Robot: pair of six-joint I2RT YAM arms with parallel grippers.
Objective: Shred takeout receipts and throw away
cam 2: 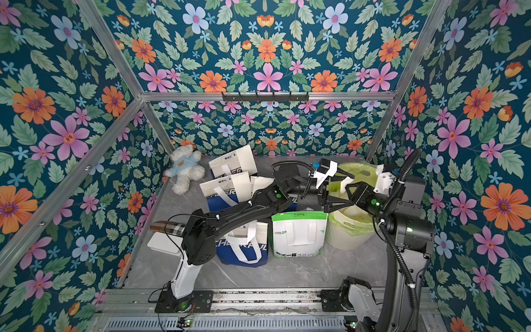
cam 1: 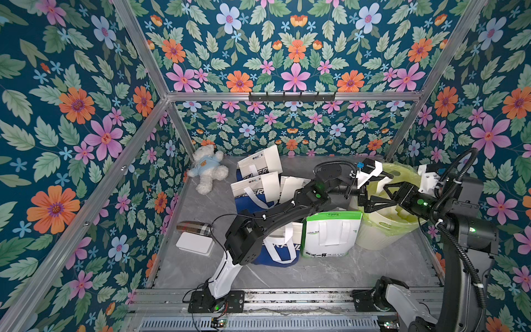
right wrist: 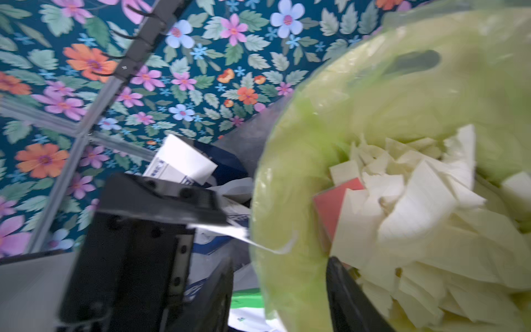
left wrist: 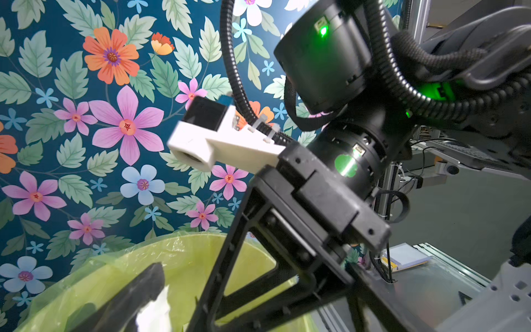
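Above the bin's left rim my two grippers face each other at close range. The left gripper (cam 1: pixel 384 191) is open, its fingers spread apart. A thin white paper scrap shows beside one of its fingers, and white paper (left wrist: pixel 156 314) is also at the left finger in the left wrist view. The right gripper has its fingers parted; nothing clear shows between them. A bin with a yellow-green liner (right wrist: pixel 284 182) holds a heap of torn pale paper (right wrist: pixel 426 215) and a red-faced piece (right wrist: pixel 338 203).
Several blue-and-white bags (cam 1: pixel 259 191) stand left of the bin. A green-topped white bag (cam 1: pixel 332 235) stands close by its left side. A teddy bear (cam 1: pixel 207 168) sits at the back left, and a white box (cam 1: pixel 194 243) lies at the front left. The front of the table is mostly clear.
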